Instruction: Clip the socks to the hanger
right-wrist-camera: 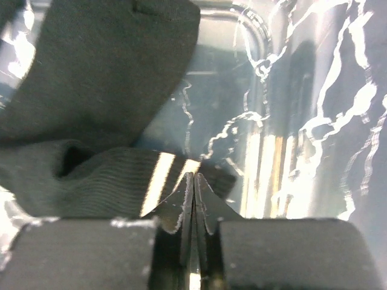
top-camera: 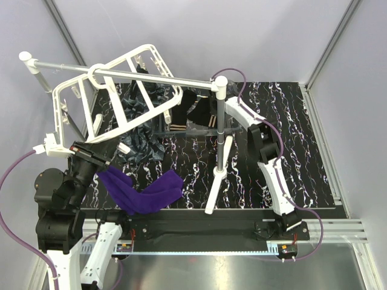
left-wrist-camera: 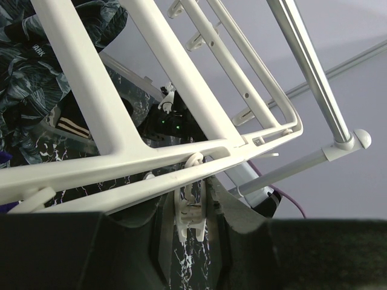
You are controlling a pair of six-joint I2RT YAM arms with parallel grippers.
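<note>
The white clip hanger (top-camera: pixel 121 121) hangs from the metal rack. My left gripper (top-camera: pixel 91 154) is shut on a white clip (left-wrist-camera: pixel 190 211) at its near edge. Black socks (top-camera: pixel 181 112) with tan stripes lie in a clear tray behind the rack. My right gripper is down over a striped sock cuff (right-wrist-camera: pixel 121 181), its fingertips close together; whether cloth is between them I cannot tell. A purple sock (top-camera: pixel 145 193) lies at the front left.
Dark patterned cloth (top-camera: pixel 142 145) lies left of the tray. The rack post (top-camera: pixel 221 145) stands between the arms. The table's right side is clear.
</note>
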